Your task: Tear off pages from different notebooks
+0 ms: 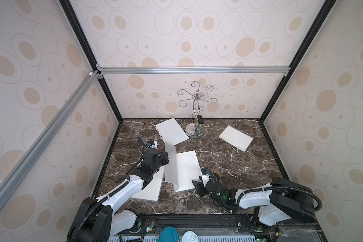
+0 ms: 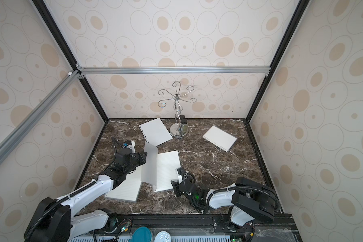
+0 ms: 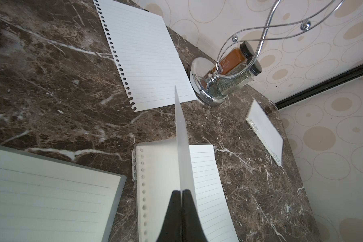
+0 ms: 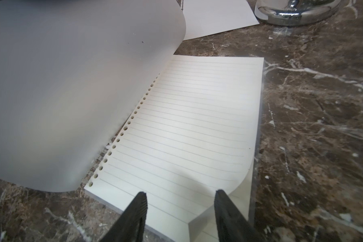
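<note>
Upright from the middle notebook stands its translucent cover (image 4: 84, 88). My left gripper is shut on this thin cover, seen edge-on in the left wrist view. The lined pages (image 4: 197, 113) lie exposed, with punched holes along the left side. Over their near right corner, my right gripper is open; the top page's corner curls upward between its spread fingers, not clamped. Beneath the left arm lies another open lined notebook (image 3: 48, 189).
A loose sheet with a ragged punched edge (image 3: 149, 56) lies at the back, beside the chrome stand (image 1: 195, 129) and small bottles (image 3: 234, 76). A closed spiral notebook (image 1: 236, 138) rests at the back right. Bare marble (image 1: 230, 169) spreads right of the middle notebook.
</note>
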